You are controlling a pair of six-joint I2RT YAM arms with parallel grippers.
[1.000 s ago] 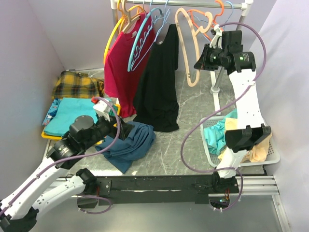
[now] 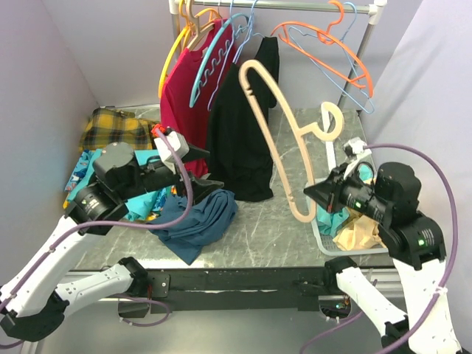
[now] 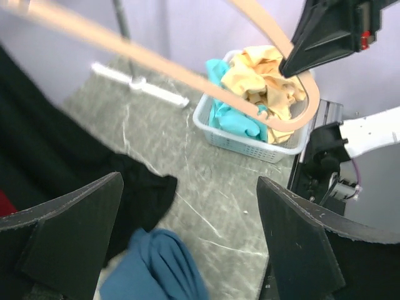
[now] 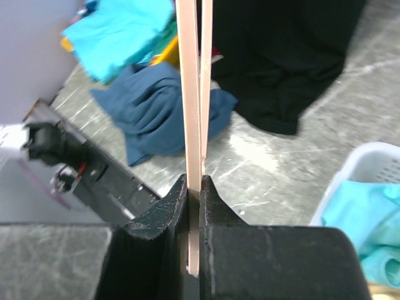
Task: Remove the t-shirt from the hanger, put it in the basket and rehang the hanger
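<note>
A beige hanger (image 2: 263, 110) (image 4: 190, 94), bare of clothing, is held in my right gripper (image 2: 316, 192), shut on its lower end. My left gripper (image 2: 200, 168) is open in front of the hanging shirts, with nothing between its fingers; its wrist view shows the hanger beyond them. A red shirt (image 2: 179, 99) and a black garment (image 2: 236, 155) hang from the rail behind. A dark blue garment (image 2: 193, 225) (image 3: 150, 269) lies on the counter below the left gripper.
A white basket (image 3: 247, 140) with cyan and yellow cloths stands at the right. Folded clothes (image 2: 110, 133) lie at the left. Orange and blue hangers (image 2: 361, 85) hang at the rail's right. Counter between dark garment and basket is clear.
My right arm has come down toward the front, carrying the beige hanger from near the rail to lower over the counter. The left gripper has moved up and slightly right.
</note>
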